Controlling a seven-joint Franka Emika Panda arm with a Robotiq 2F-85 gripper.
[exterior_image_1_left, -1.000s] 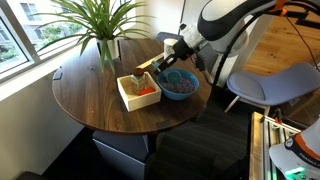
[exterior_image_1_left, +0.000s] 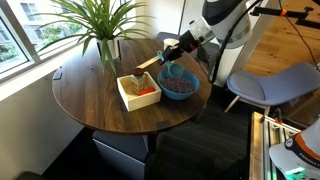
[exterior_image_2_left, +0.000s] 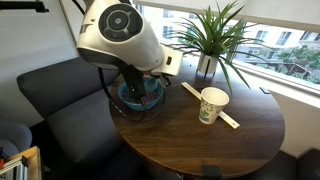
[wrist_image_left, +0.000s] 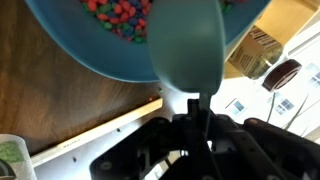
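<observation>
My gripper is shut on the narrow end of a teal scoop-like utensil (wrist_image_left: 187, 45). In the wrist view its wide part covers some of the rim of the blue bowl (wrist_image_left: 70, 42), and small red, blue and green pieces (wrist_image_left: 118, 14) lie inside the bowl. Exterior view 1 has the utensil (exterior_image_1_left: 173, 70) at the back of the bowl (exterior_image_1_left: 180, 87), under the arm; whether it touches the contents I cannot tell. From exterior view 2, the arm hides the gripper's tips and part of the bowl (exterior_image_2_left: 152, 92).
A pale box (exterior_image_1_left: 146, 100) with a bottle (exterior_image_1_left: 138, 74) and red items stands beside the bowl. Also on the round table (exterior_image_1_left: 90, 95) are a patterned paper cup (exterior_image_2_left: 212, 104), a pale strip (exterior_image_2_left: 228, 118) and a potted plant (exterior_image_1_left: 106, 50). The table's front left is clear.
The gripper and the teal utensil have moved up a little in exterior view 1, to over the bowl's back part. The bowl and box stay put.
</observation>
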